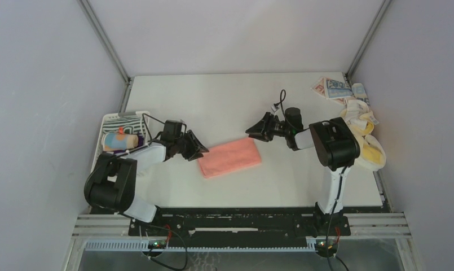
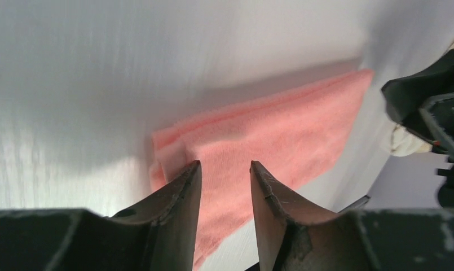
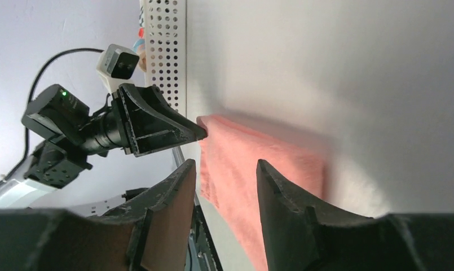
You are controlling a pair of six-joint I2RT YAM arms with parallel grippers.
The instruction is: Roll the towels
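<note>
A pink towel (image 1: 230, 158), folded into a flat rectangle, lies slightly aslant on the white table. At its far left corner is my left gripper (image 1: 203, 153); the left wrist view shows its fingers (image 2: 182, 189) apart, with the towel's layered edge (image 2: 213, 129) below and ahead of them. My right gripper (image 1: 252, 135) is at the far right corner. Its fingers (image 3: 176, 195) also stand apart in the right wrist view, with pink cloth (image 3: 241, 169) showing in the gap. Whether any pad touches the cloth, I cannot tell.
On the left a white basket (image 1: 98, 135) holds several rolled towels (image 1: 120, 141). A loose heap of white and yellow cloths lies at the right edge, beside flat printed cloths (image 1: 331, 88). Table space behind and in front of the pink towel is clear.
</note>
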